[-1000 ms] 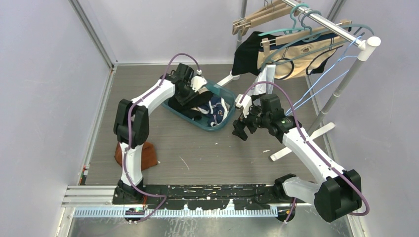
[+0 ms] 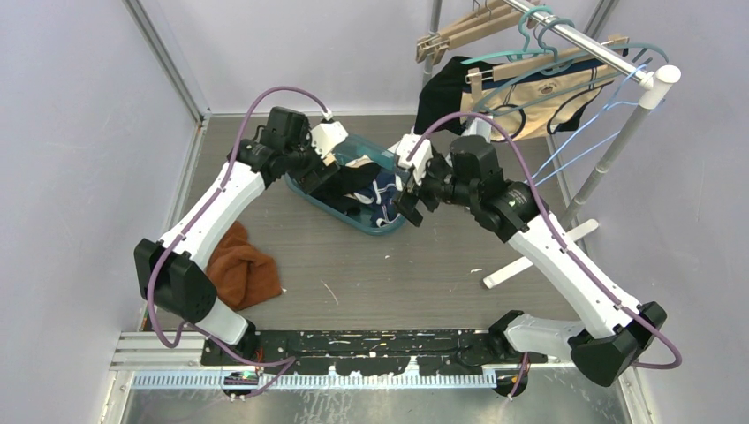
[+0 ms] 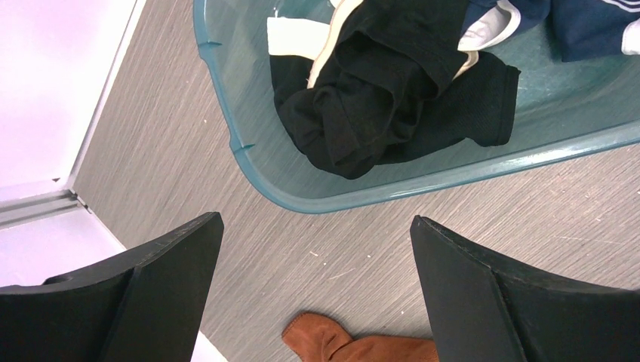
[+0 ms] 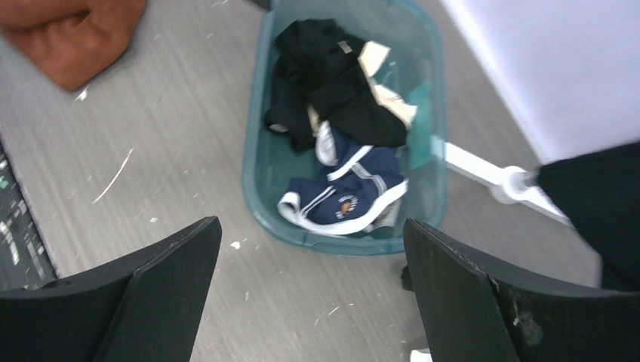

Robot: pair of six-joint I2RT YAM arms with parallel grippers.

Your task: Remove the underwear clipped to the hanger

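Beige garments with dark trim (image 2: 565, 99) hang from a clip hanger (image 2: 552, 66) on the rack, with a black garment (image 2: 439, 93) beside them. Inside the blue-green basket (image 2: 349, 217) lie black clothing (image 3: 377, 98) and a navy piece with white edging (image 4: 351, 185). My left gripper (image 2: 315, 177) is over the basket's left end, its fingers wide apart and empty. Near the basket's right end, below and left of the hanging garments, my right gripper (image 2: 406, 210) stands open, holding nothing. A blurred dark shape (image 4: 600, 196) fills the right edge of the right wrist view; I cannot tell what it is.
Empty wooden hangers (image 2: 464, 34) and blue-green hangers share the rack's rail (image 2: 587, 42). The rack's white foot (image 2: 539, 256) stands on the floor at right. A brown cloth (image 2: 243, 269) lies at left. The floor in front of the basket is mostly clear.
My left arm has swung left, its gripper shifting toward the basket's left end.
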